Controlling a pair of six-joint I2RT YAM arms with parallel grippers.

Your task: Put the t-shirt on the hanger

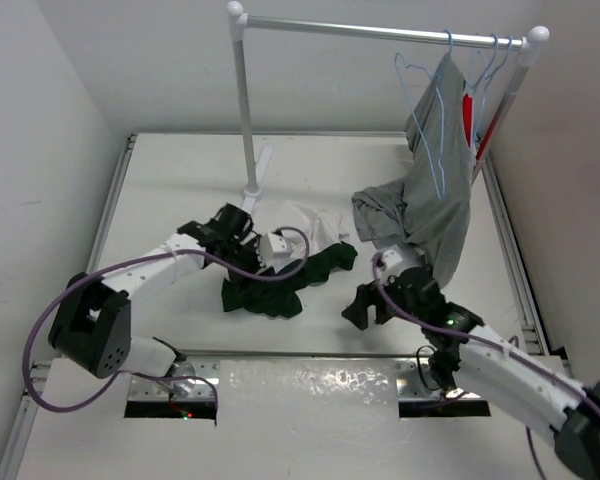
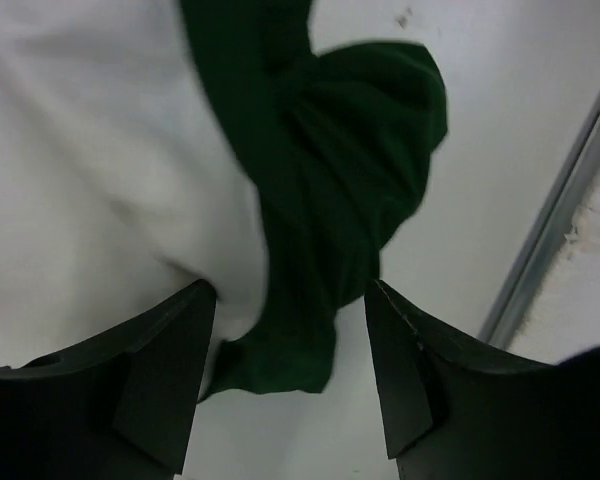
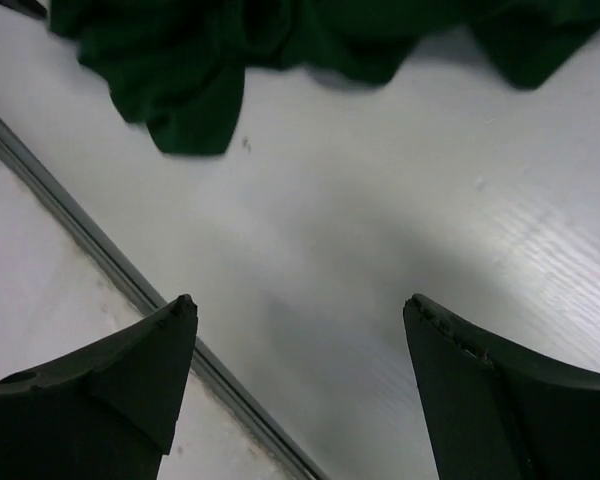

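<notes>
The t-shirt, white (image 1: 305, 225) with dark green parts (image 1: 270, 298), lies crumpled on the table. My left gripper (image 1: 265, 265) is over it; in the left wrist view its open fingers (image 2: 460, 400) are just above the white cloth (image 2: 120, 200) and green cloth (image 2: 350, 150). My right gripper (image 1: 370, 310) is to the shirt's lower right; in the right wrist view its fingers stand apart with bare table between them and green cloth (image 3: 330, 35) beyond. Blue hangers (image 1: 420, 120) hang from the rail (image 1: 345, 30) at the upper right.
A grey garment (image 1: 430, 210) and a red one (image 1: 467, 115) hang at the right, the grey one trailing onto the table (image 1: 170, 175). A rack post (image 1: 245, 120) stands behind the shirt. The table's left part is clear.
</notes>
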